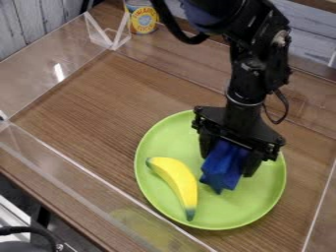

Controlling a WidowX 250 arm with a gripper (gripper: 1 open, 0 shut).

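My black gripper (237, 146) is down over a green plate (234, 212), its fingers open on either side of a blue object (226, 164) that lies on the plate's right half, partly hidden under the gripper. Whether the fingers touch it I cannot tell. A yellow banana (175, 182) lies on the plate's left side, apart from the blue object.
The wooden table (92, 118) is clear left of the plate, with a transparent edge panel along the near left. A can (143, 16) stands at the back.
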